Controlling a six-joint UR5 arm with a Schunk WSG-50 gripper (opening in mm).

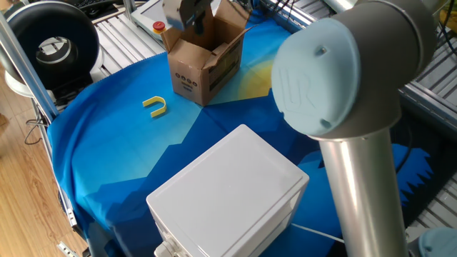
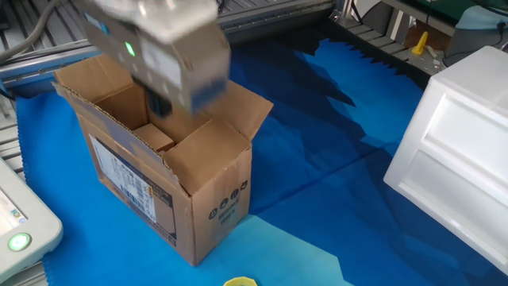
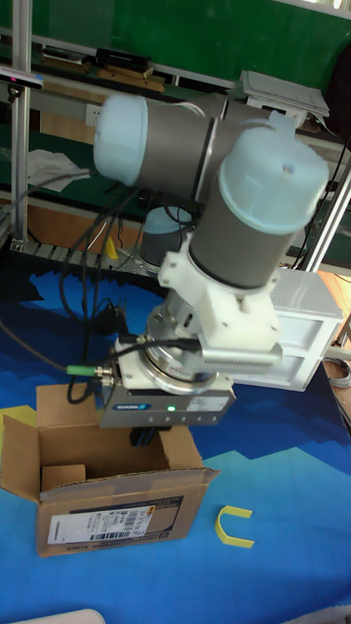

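Note:
A brown cardboard box (image 2: 222, 187) stands with its flaps up on the blue cloth; it also appears in exterior view 1 (image 1: 193, 82) and exterior view 3 (image 3: 114, 510). Inside it lies a smaller brown carton (image 2: 153, 137), partly hidden by the walls. My gripper (image 2: 159, 105) hangs above the box opening, blurred, its short dark fingers together and nothing visible between them. In exterior view 3 the gripper (image 3: 153, 435) points down over the box's right half. A yellow U-shaped piece (image 1: 155, 107) lies on the cloth in front of the box.
A white drawer unit (image 1: 228, 189) stands across the cloth from the box. A controller tablet with a green button (image 2: 20, 241) sits beside the box, and a red button (image 1: 158, 27) shows behind it. Open cloth lies around the yellow piece.

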